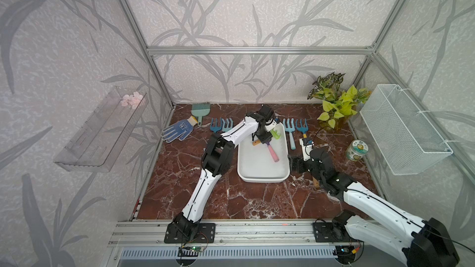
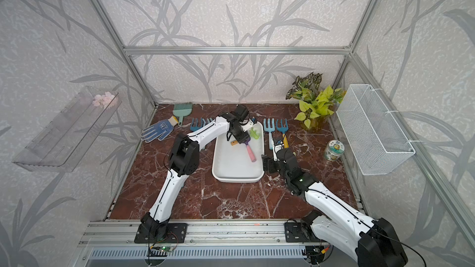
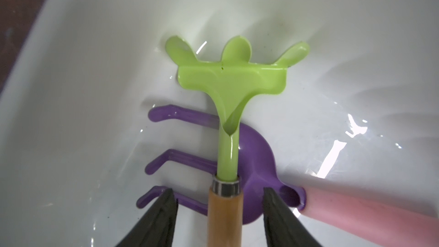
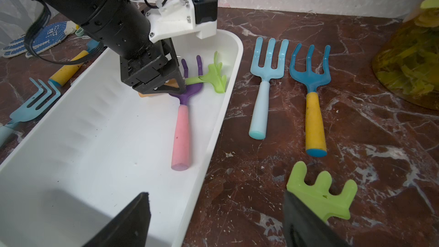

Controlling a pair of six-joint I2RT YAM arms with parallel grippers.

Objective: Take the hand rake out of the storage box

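In the white storage box [image 1: 254,168], a green hand rake [image 3: 231,77] with a wooden handle [image 3: 225,219] lies across a purple three-pronged rake [image 3: 256,160] with a pink handle [image 4: 181,141]. My left gripper is open over the wooden handle, one finger to either side of it; whether they touch it cannot be told. My right gripper stands open at the box's right side, nothing between its fingers, with a green rake head [image 4: 320,194] on the table beyond it.
Blue forks [image 1: 291,133] lie right of the box, a plant [image 1: 336,103] and a tin [image 1: 356,149] farther right. A glove [image 1: 178,129], dustpan [image 1: 200,111] and more forks lie at the left back. The front-left table is clear.
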